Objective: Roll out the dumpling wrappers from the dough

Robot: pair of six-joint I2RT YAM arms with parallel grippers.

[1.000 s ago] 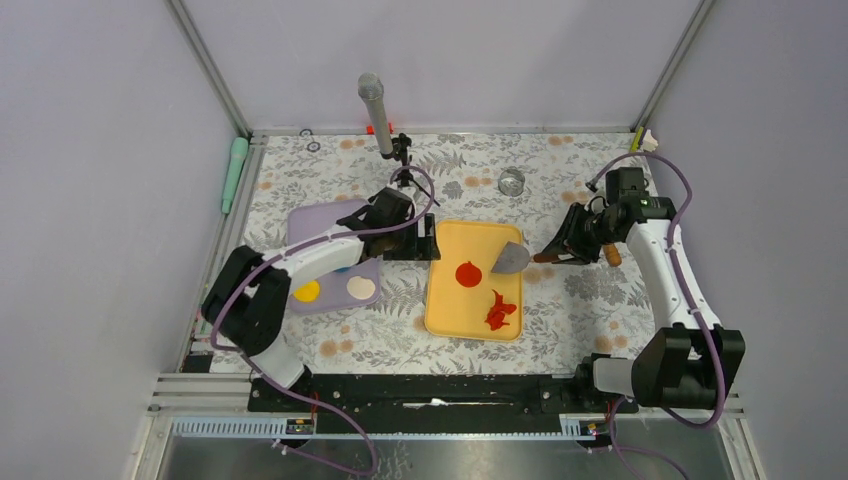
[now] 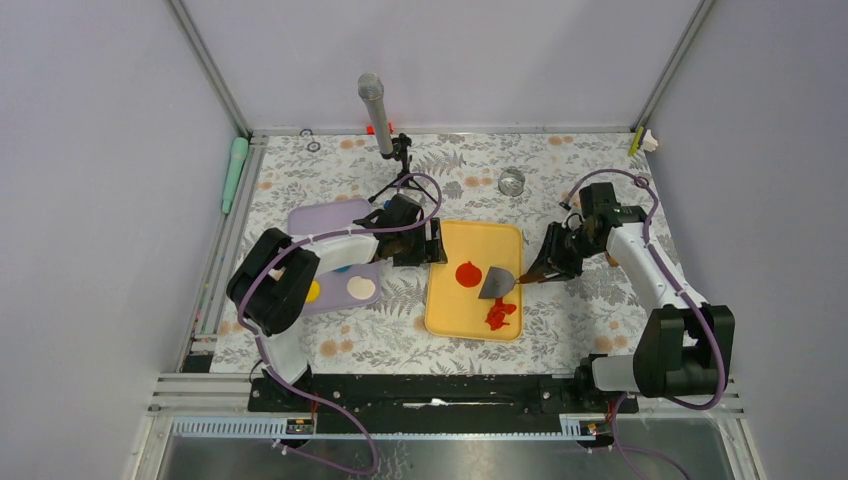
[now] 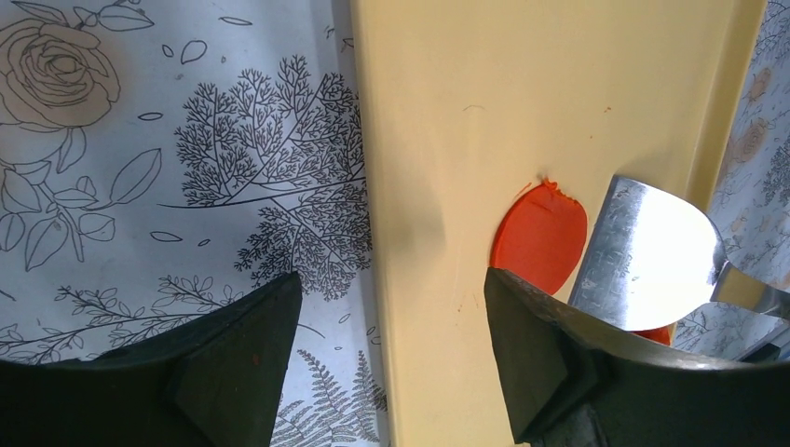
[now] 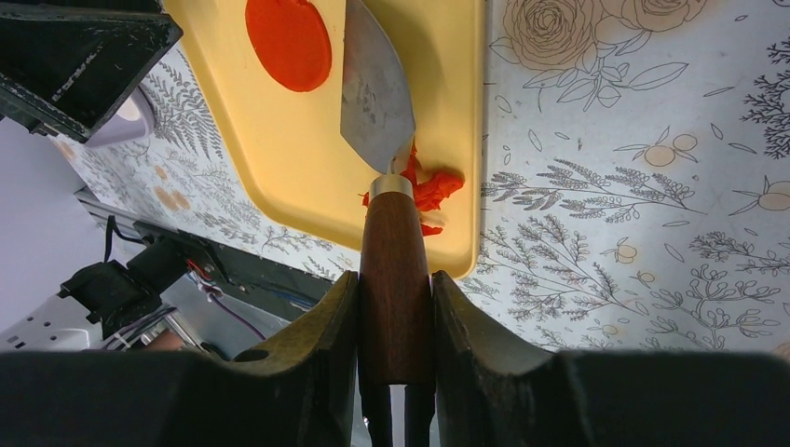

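Observation:
A yellow tray (image 2: 450, 310) holds a flattened round of red dough (image 2: 468, 275) and, at its right, crumpled red dough (image 2: 500, 318), partly under a metal scraper blade (image 2: 497, 283). My right gripper is closed around the scraper's wooden handle (image 4: 396, 251), the blade down over the tray just right of the red round. My left gripper stands open over the tray's left rim, nothing between its fingers; the red round (image 3: 538, 237) shows just beyond its right finger.
A lavender tray (image 2: 330, 215) with pale and yellow dough lies under the left arm. A glass (image 2: 511, 182) and a stand with a grey cylinder (image 2: 372, 100) are at the back. A green rod (image 2: 236, 170) lies at the far left.
The right gripper and scraper have moved leftward and toward the front, bringing the blade over the crumpled dough. The left gripper has shifted slightly right and toward the front.

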